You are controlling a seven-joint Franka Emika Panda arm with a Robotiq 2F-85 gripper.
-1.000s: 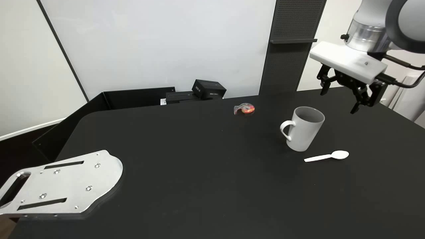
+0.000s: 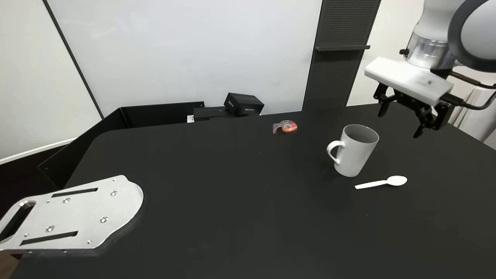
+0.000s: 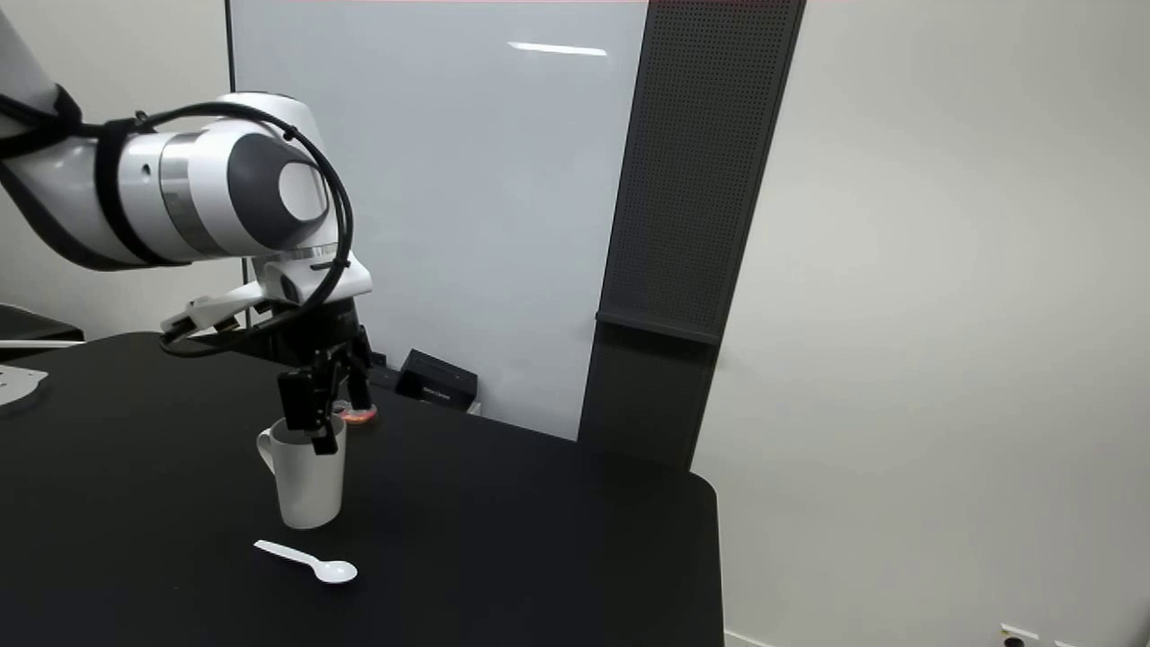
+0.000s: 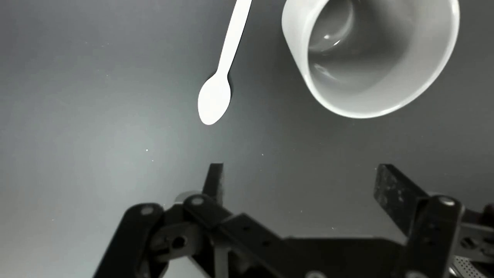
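A white mug (image 2: pixel 352 153) stands upright on the black table, its handle turned to the left in exterior view 1. Beside it a white plastic spoon (image 2: pixel 386 181) lies flat. From the wrist view, the spoon (image 4: pixel 215 97) is at upper left and the mug's open, empty inside (image 4: pixel 370 60) at upper right. My gripper hangs above the table with its fingers wide apart and only bare tabletop between them. In exterior view 2 the gripper (image 3: pixel 340 422) overlaps the rim of the mug (image 3: pixel 309 485), but the wrist view has it clear of the mug.
A tape dispenser (image 2: pixel 286 127) with red tape sits toward the back edge. Black boxes (image 2: pixel 244 104) stand behind the table. A silver metal plate (image 2: pixel 83 214) is at the left front. The table's middle (image 2: pixel 223 195) is bare.
In exterior view 1 my gripper has shifted slightly right and down, its fingers still apart. Mug, spoon and tape dispenser are where they were.
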